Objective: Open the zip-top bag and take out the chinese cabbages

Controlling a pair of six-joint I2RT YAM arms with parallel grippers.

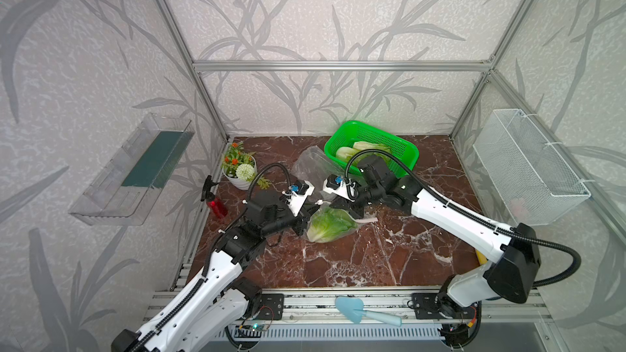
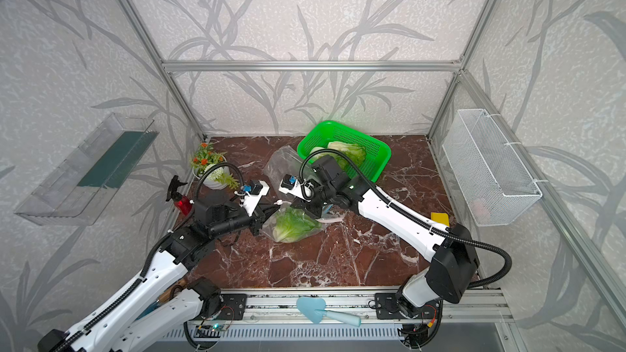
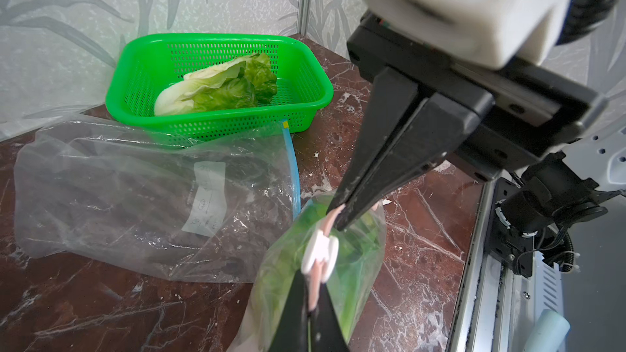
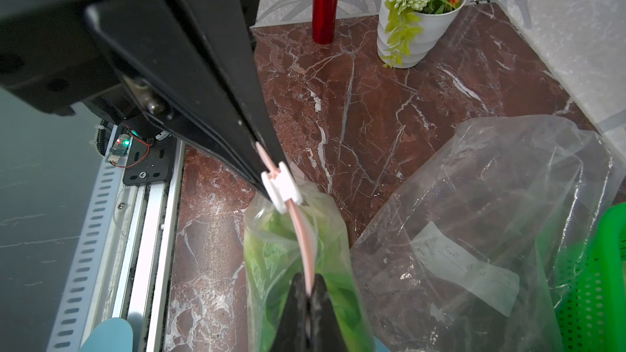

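A clear zip top bag with a green Chinese cabbage inside lies at the middle of the counter, below both grippers. Its pink zip strip carries a white slider. My left gripper is shut on the strip close to the slider. My right gripper is shut on the same strip, on the slider's other side. The strip runs raised between the two, over the cabbage. How far the zip is parted cannot be told.
At the back, the green basket holds Chinese cabbages. An empty clear bag with a blue zip lies in front of it. A flower pot and red bottle stand at left. Counter right of the bag is largely clear.
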